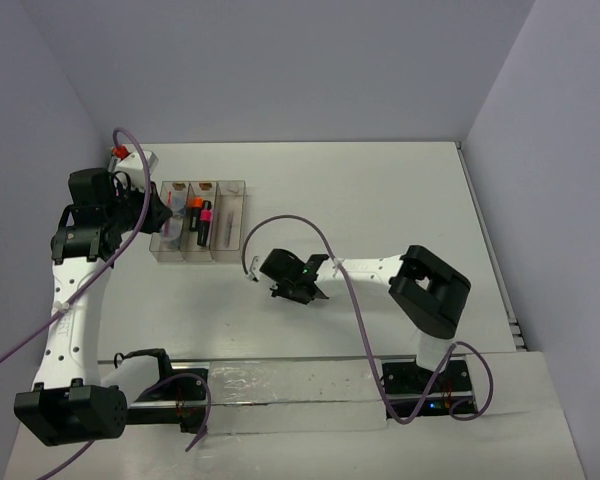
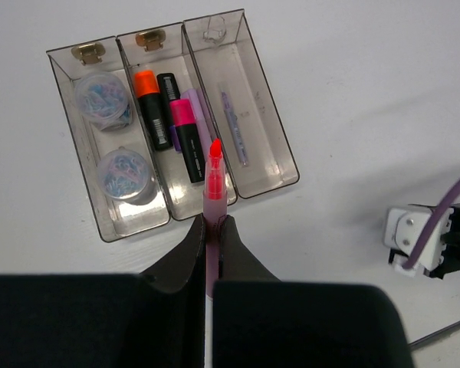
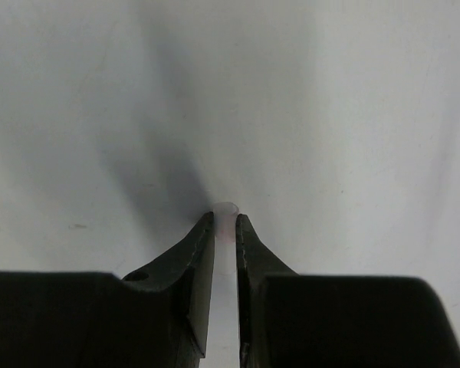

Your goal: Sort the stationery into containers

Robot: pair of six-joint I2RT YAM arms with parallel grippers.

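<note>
In the left wrist view, my left gripper is shut on a slim pen (image 2: pixel 215 181) with a red tip and a clear pinkish barrel. The pen points toward the divided clear case (image 2: pixel 285 146) on the table. My left hand hangs at the case's left side in the top view. My right gripper is low over the bare table, its fingers closed around a small pale pinkish piece (image 3: pixel 225 211). Only the rounded end of that piece shows clearly; the rest is faint between the fingers.
Two round tubs of clips (image 2: pixel 103 98) fill the case's left section. An orange-capped marker (image 2: pixel 152 110), a pink-capped marker (image 2: pixel 187 139) and others lie in the middle one. The right section holds a thin purple pen (image 2: pixel 233 128). Open table lies right of the case.
</note>
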